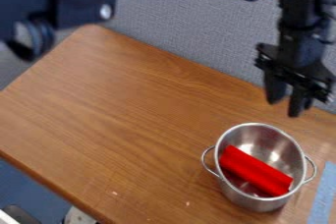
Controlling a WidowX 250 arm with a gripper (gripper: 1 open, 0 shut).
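A red cylinder (253, 169) lies inside a steel pot (260, 196) with two wire handles at the lower right. Above and slightly right of the pot hangs my gripper (297, 90), dark and blurred, with nothing visible in it; how far its fingers stand apart is hard to make out.
The wooden table (112, 110) is clear across its left and middle. A blue strip (324, 194) lies right of the pot. A grey wall (184, 22) runs along the back. Dark arm parts fill the upper left.
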